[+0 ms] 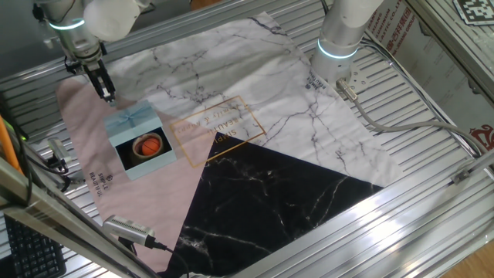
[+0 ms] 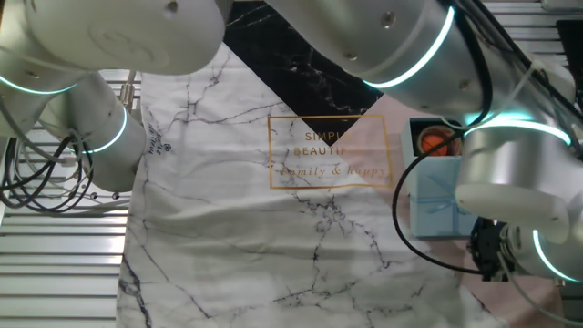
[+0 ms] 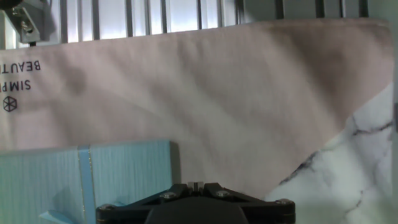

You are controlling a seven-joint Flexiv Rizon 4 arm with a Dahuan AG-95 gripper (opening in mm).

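Observation:
A light blue gift box point(image 1: 147, 164) sits on the pink part of the cloth. Its ribbon-tied lid point(image 1: 131, 116) covers the back portion, leaving the front with its dark inside exposed. An orange ball point(image 1: 151, 146) with dark lines rests there in a small round cup. My gripper point(image 1: 112, 103) is pointing down just behind the lid's back edge. In the wrist view the gripper has its fingertips together, nothing seen between them, beside a corner of the blue lid point(image 3: 127, 171). Exterior view 2 shows the lid point(image 2: 437, 196) partly hidden by the arm.
The marble-print cloth point(image 1: 309, 127) is clear to the right of the box. My own arm's base point(image 1: 337, 46) stands at the back right. A grey camera-like device point(image 1: 129, 230) with a cable is at the front left, near a black keyboard point(image 1: 35, 247).

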